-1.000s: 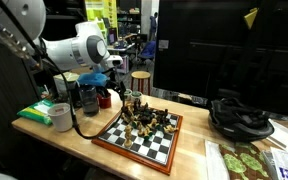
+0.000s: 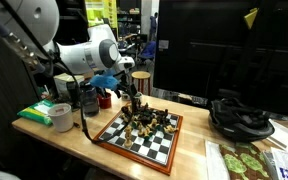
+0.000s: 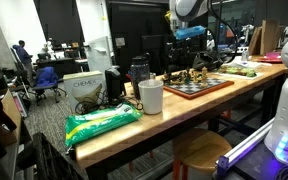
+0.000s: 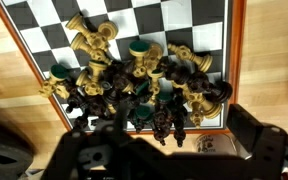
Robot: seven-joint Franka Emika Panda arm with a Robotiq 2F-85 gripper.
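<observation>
A chessboard (image 2: 154, 145) with a brown border lies on the wooden table, its checks dark and white. Gold and black chess pieces (image 4: 149, 70) lie jumbled on it, mostly toppled, some showing green felt bases. In exterior view 1 a few gold pieces (image 2: 128, 138) stand toward the board's near left part. Above the board's edge hangs my gripper, fingers wide apart. Some pieces show in the gap between the fingers, below them; nothing is gripped. Small and dark in exterior view 1, the fingertips are hard to make out there.
Left of the board stand a white mug (image 2: 62, 118), a dark canister (image 3: 140, 70) and a green bag (image 3: 102, 122). A white box (image 3: 84, 92) stands behind the bag. A black bag (image 2: 241, 118) lies to the right. Bare table (image 2: 196, 150) separates it from the board.
The arm has swung a little to the right, bringing my gripper over the board's far left side. The pieces look unmoved.
</observation>
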